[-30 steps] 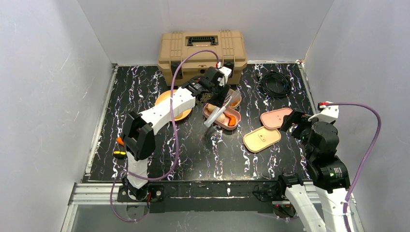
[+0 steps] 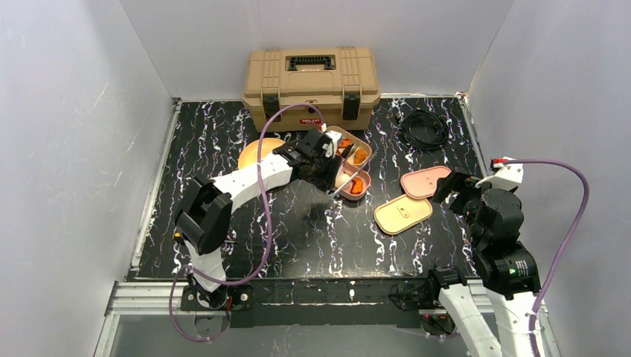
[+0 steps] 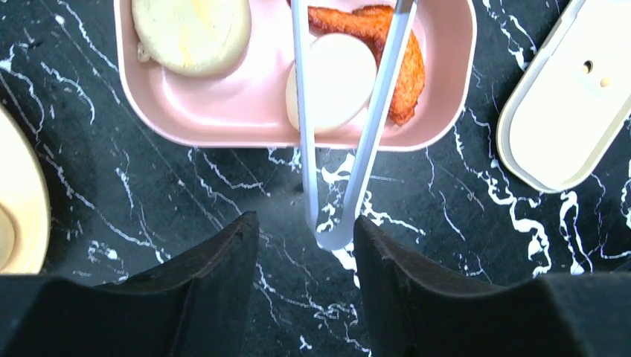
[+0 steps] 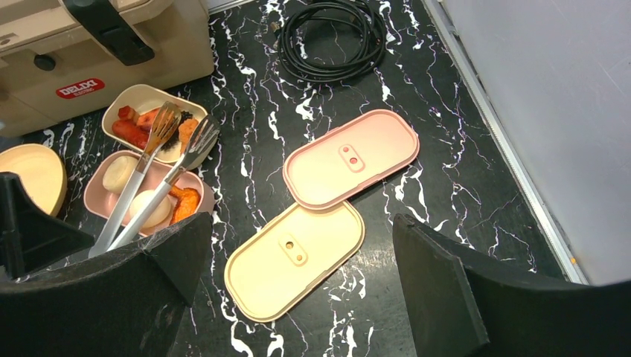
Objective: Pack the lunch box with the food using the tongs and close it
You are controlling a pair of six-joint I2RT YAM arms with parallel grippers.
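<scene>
Two metal utensils with grey handles (image 4: 119, 212), at least one a fork (image 4: 164, 126), lie slanting across the pink lunch box (image 4: 91, 195) and the beige box (image 4: 130, 91) behind it. In the left wrist view, the handles meet near my left gripper, whose fingers stand apart on either side of the handle ends. Inside the pink box are pale buns (image 3: 193, 37) and orange fried pieces (image 3: 405, 78); the beige one has red and orange food. My right gripper is open and empty, above the right side of the table.
A pink lid (image 2: 424, 182) overlaps a yellow lid (image 2: 402, 214) right of the boxes. Behind stand a tan toolbox (image 2: 312, 78) and a black cable coil (image 2: 424, 129). A yellow plate (image 2: 249, 154) sits left. The table's front middle is clear.
My left gripper has come down and toward the front from a second ago, and the utensils went from higher up to lying across the boxes. The right arm is still.
</scene>
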